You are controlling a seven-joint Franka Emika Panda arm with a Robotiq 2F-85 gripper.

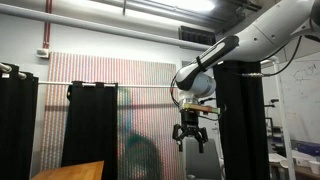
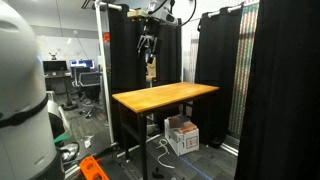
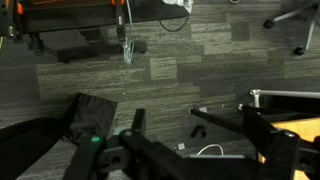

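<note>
My gripper hangs in the air to the right of the wooden table in exterior view 1, its fingers spread apart with nothing between them. From exterior view 2, the gripper shows small and dark, high up near the far end of the bare table top. Looking down in the wrist view, I see dark fingers over grey floor tiles. Only an orange strip of the table enters that view at the lower right. No object is seen on the visible table top.
Black curtains hang around the work area. A white box stands on the floor under the table. Desks and an office chair are farther back. Dark cloth appears at floor level in the wrist view.
</note>
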